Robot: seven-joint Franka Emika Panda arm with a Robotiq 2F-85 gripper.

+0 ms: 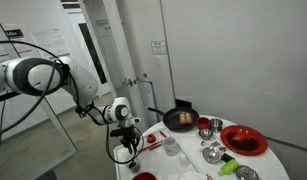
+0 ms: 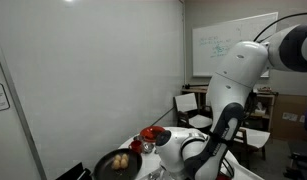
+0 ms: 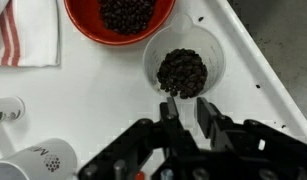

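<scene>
A clear cup with dark beans in its bottom stands on the white table, just ahead of my fingers in the wrist view. Its pale handle reaches back between the fingertips of my gripper, which is shut on it. In exterior view 1 my gripper points down at the table's near left edge, where the cup is small and partly covered. Exterior view 2 has the arm in the way of the cup.
Beside the cup is an orange-red bowl of dark beans. A striped cloth and a white mug lie to the left. The table edge runs close on the right. Farther off are a black pan and a large red plate.
</scene>
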